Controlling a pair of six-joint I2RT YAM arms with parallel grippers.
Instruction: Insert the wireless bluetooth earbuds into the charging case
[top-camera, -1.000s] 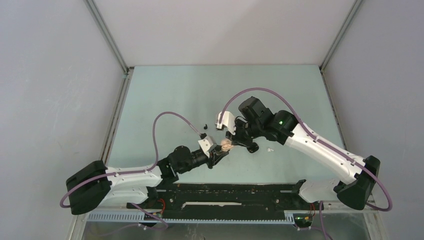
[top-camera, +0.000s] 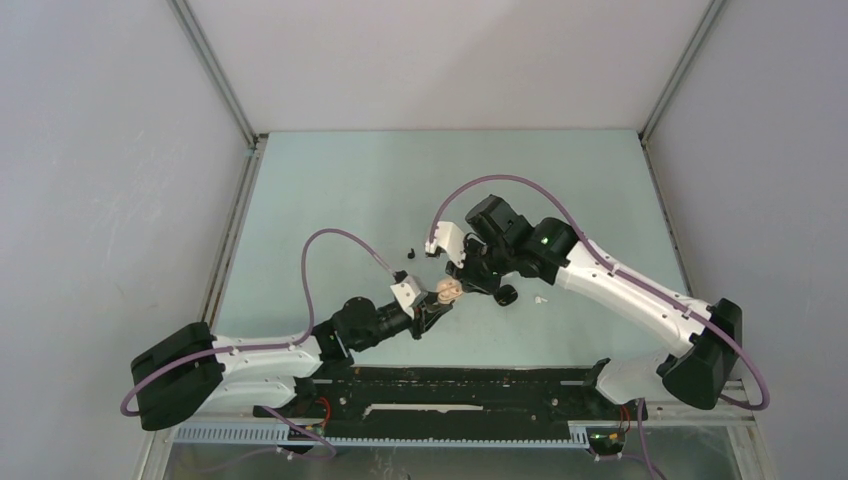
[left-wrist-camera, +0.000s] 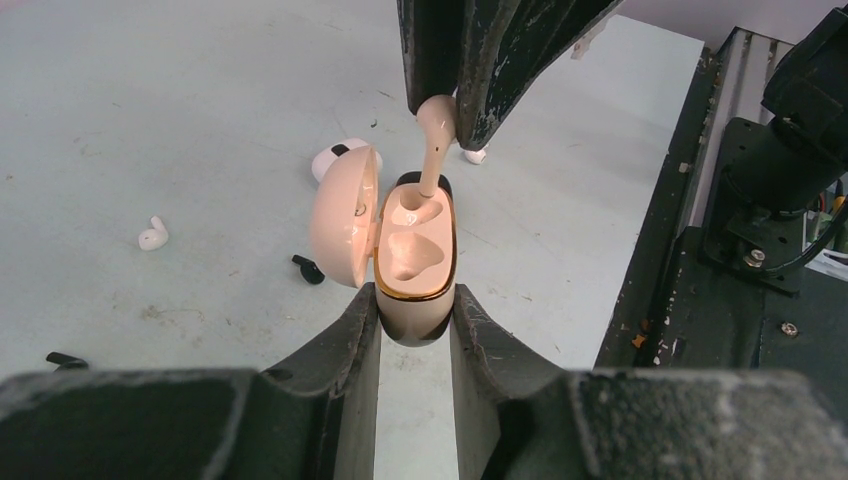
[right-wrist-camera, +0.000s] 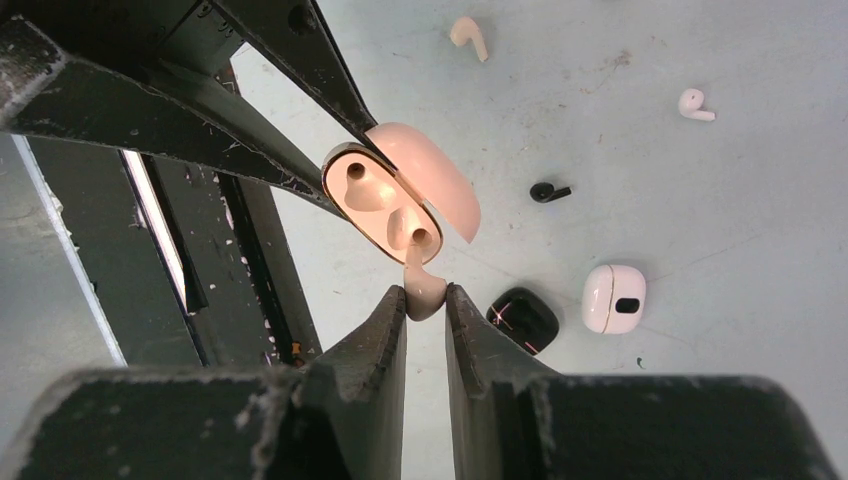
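My left gripper is shut on the base of the peach charging case (left-wrist-camera: 414, 318), whose lid (left-wrist-camera: 340, 222) stands open. Two wells show inside; the one nearer my left fingers is empty. At the other well, my right gripper is part open around the head of a peach earbud (right-wrist-camera: 425, 292). The earbud's stem points at that well, its end at the hole's edge; whether it has entered cannot be told. A second peach earbud (right-wrist-camera: 467, 35) lies on the table. From above, both grippers meet around the case (top-camera: 449, 290).
On the table lie a black case (right-wrist-camera: 524, 320), a white case (right-wrist-camera: 613, 300), a black earbud (right-wrist-camera: 548, 192) and a white earbud (right-wrist-camera: 695, 105). Another black earbud (left-wrist-camera: 66, 360) shows in the left wrist view. The table's far part (top-camera: 450, 160) is clear.
Both grippers have shifted slightly to the left together, the right arm a little more. The case is still in my left gripper.
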